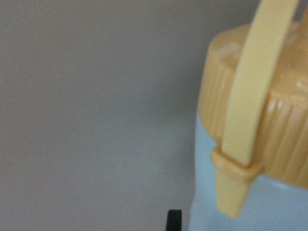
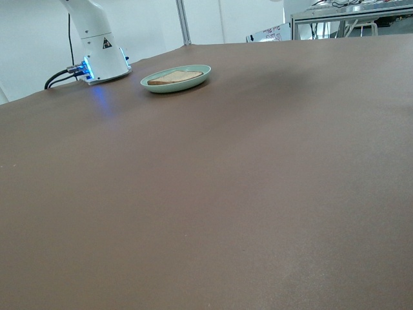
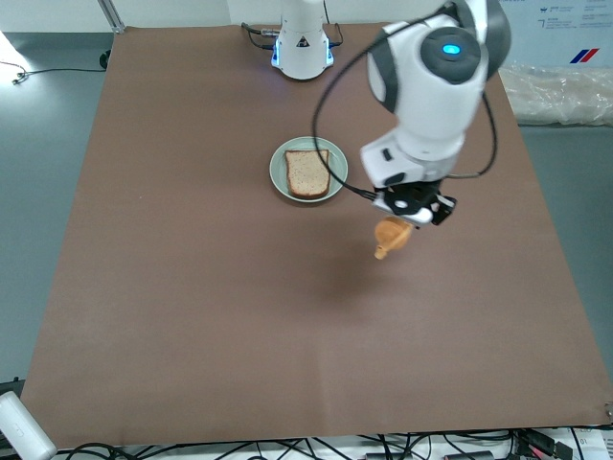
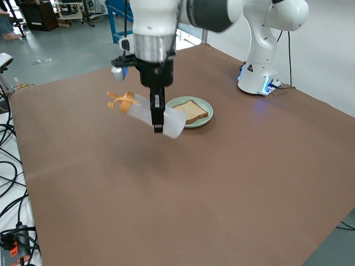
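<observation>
My gripper (image 4: 157,111) is shut on a translucent squeeze bottle (image 4: 170,123) with an orange cap (image 3: 393,233), held tilted nearly sideways above the table, to the right of a pale green plate in the camera left view. On that plate (image 4: 206,106) lies a slice of bread (image 3: 305,174). In the wrist view the bottle's ribbed cap (image 1: 216,91) and strap fill the right side; one dark fingertip shows at the bottom. The bottle is not visible in the camera top view.
My own white arm base (image 3: 301,48) stands at the back edge behind the plate. Cables (image 3: 239,450) run along the near edge. The brown table (image 3: 192,287) is otherwise clear.
</observation>
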